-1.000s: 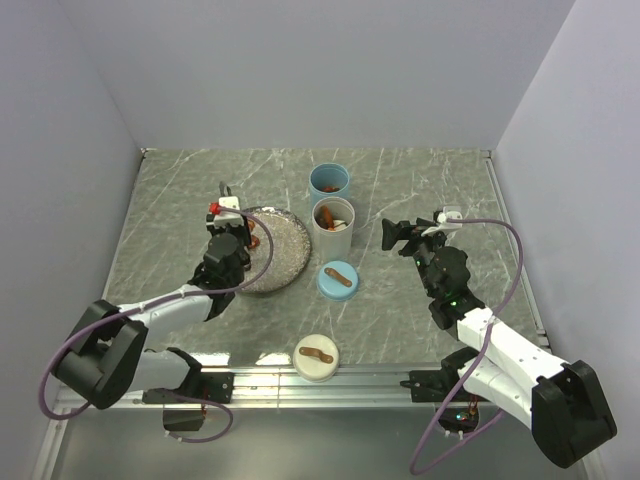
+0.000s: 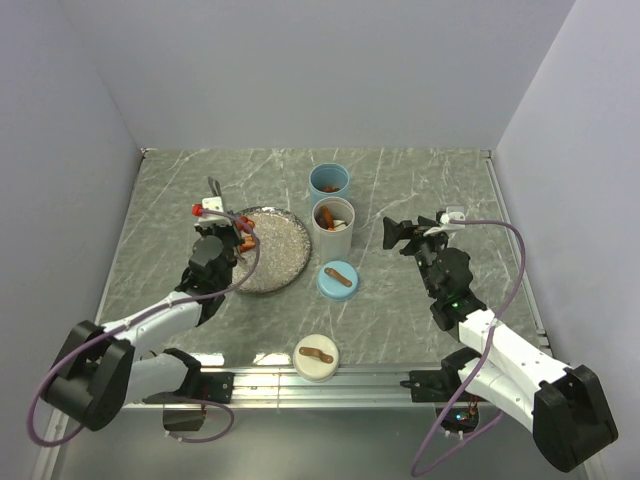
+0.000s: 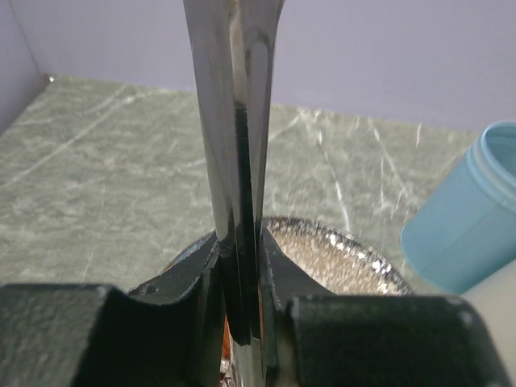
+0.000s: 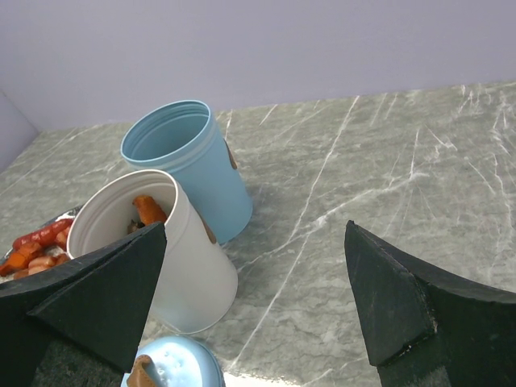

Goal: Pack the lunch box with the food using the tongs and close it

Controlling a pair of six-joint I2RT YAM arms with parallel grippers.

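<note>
Shiny metal tongs (image 3: 239, 121) stand steeply upright, with my left gripper shut on them. This gripper is over the left side of the large round plate (image 2: 285, 250), where orange-red food (image 2: 247, 242) shows partly behind it. What the lower tips of the tongs touch is hidden. Right of the plate, the white container (image 2: 338, 240) has food inside, with an orange-brown piece (image 4: 149, 210) on top. Behind it stands the blue container (image 2: 318, 190), with a little food at its bottom. My right gripper is open and empty, over bare table to the right.
A blue lid (image 2: 330, 289) with a brown handle lies in front of the white container. Nearer the front edge is a white lid (image 2: 310, 371). The right half of the table (image 2: 400, 320) is clear. Walls (image 2: 560, 150) rise behind and at the sides.
My left gripper has shifted a little to the left with the tongs, uncovering more of the food on the plate. The right arm, containers and lids show no clear movement.
</note>
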